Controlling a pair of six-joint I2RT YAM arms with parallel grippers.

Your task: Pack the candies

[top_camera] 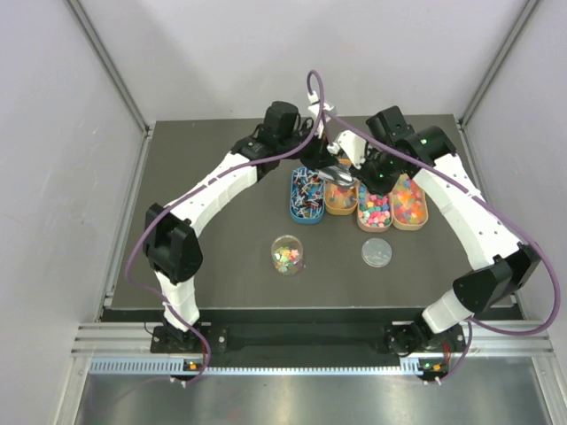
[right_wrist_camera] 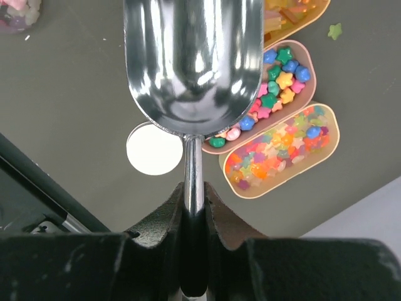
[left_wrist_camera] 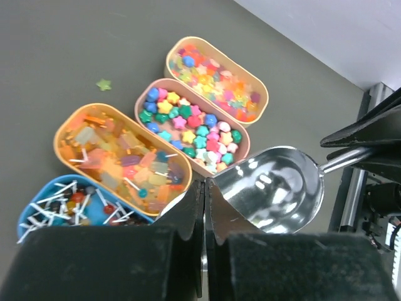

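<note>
In the right wrist view, my right gripper is shut on the handle of a shiny metal scoop (right_wrist_camera: 188,69), whose bowl looks empty. My left gripper is shut, with no candy showing between its fingers. It overlaps the near edge of the scoop bowl (left_wrist_camera: 276,188) in the left wrist view; whether they touch, I cannot tell. Below stand a blue tub of lollipops (top_camera: 307,199), an orange tub (left_wrist_camera: 119,157) of gummies and sticks, a pink tub (left_wrist_camera: 188,122) of bright stars and balls, and a peach tub (left_wrist_camera: 219,78) of clear candies. A round jar (top_camera: 287,255) holds some candies.
A clear round lid (top_camera: 376,252) lies to the right of the jar. One loose green star candy (left_wrist_camera: 104,84) is on the table beyond the tubs. Both arms meet closely above the tubs, while the table's left side is free.
</note>
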